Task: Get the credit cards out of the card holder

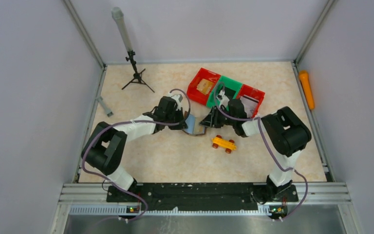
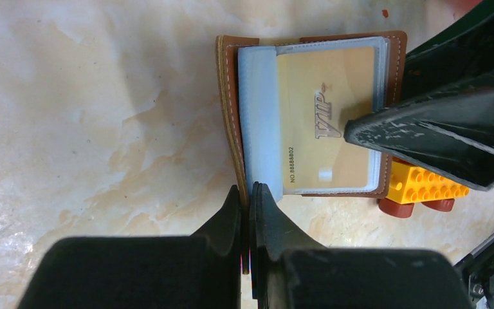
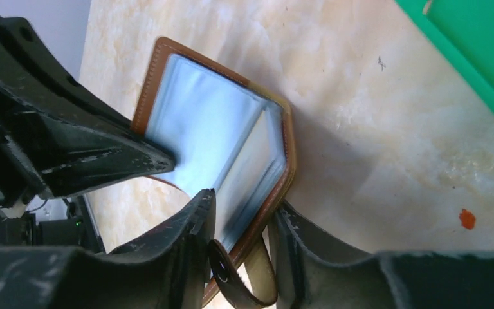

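Observation:
The brown card holder [image 1: 190,127] stands spread open between both grippers, its clear sleeves showing. Pinched at its left cover edge, it is held by my left gripper, shut on that edge. A gold VIP card [image 2: 334,74] sits in the right-hand sleeve in the left wrist view. My right gripper is partly open around the holder's other edge; one of its fingers [image 2: 424,132] lies over the gold card's face. A loose brown flap [image 3: 235,277] curls between its fingers. Whether the right pads touch the card cannot be seen.
Behind the arms stand a red bin [image 1: 193,92] with a gold card inside, a green bin [image 1: 213,100] and another red bin [image 1: 259,95] holding cards. A yellow toy car [image 1: 224,143] is close in front of the right gripper. The front table area is clear.

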